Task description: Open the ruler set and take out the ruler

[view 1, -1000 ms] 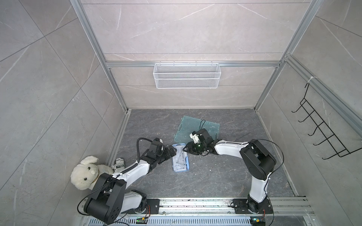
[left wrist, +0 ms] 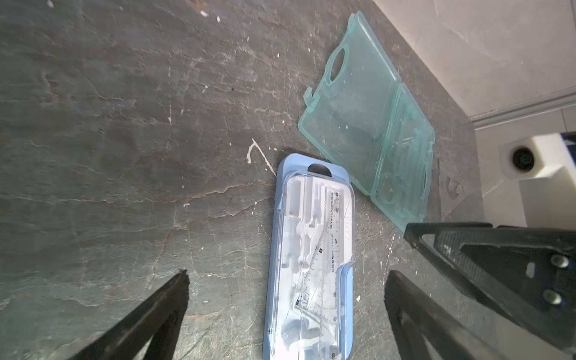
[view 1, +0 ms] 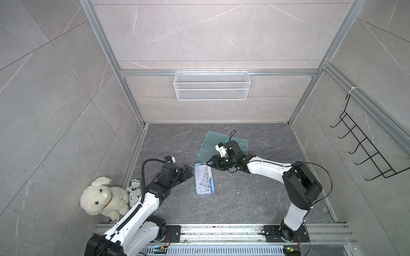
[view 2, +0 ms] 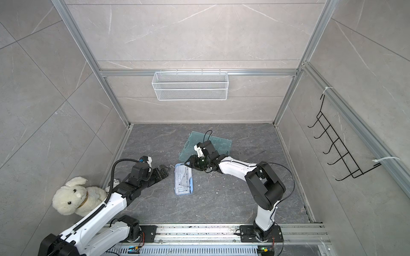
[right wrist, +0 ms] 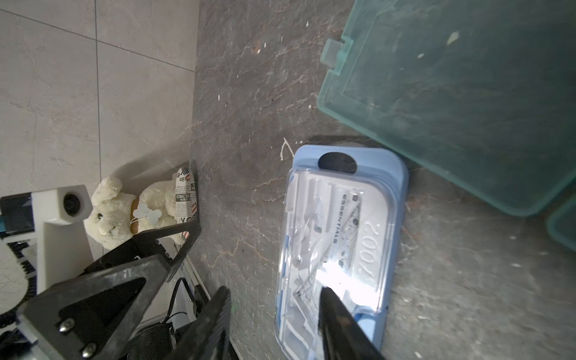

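Observation:
The ruler set (view 1: 203, 179) is a blue case with a clear cover, lying shut on the dark floor. Through its cover the ruler (left wrist: 328, 252) and other clear drawing pieces show. In the right wrist view, glare falls on part of the case (right wrist: 336, 252). My left gripper is open, left of the case and apart from it, with empty space between its fingers. Near the case's far right corner, my right gripper stands open, holding nothing; one finger (right wrist: 339, 330) overlaps the case in its wrist view. Whether it touches the case, I cannot tell.
Behind the ruler set lies an open, empty teal box (left wrist: 360, 102), partly under the right arm in the top views. A white plush toy (view 1: 102, 198) and a printed bundle (view 1: 135, 192) rest at the left wall. Floor in front of the case is clear.
My left gripper has drawn back to the left, away from the case. The right gripper has shifted slightly. The case lies in about the same place, with its cover shut.

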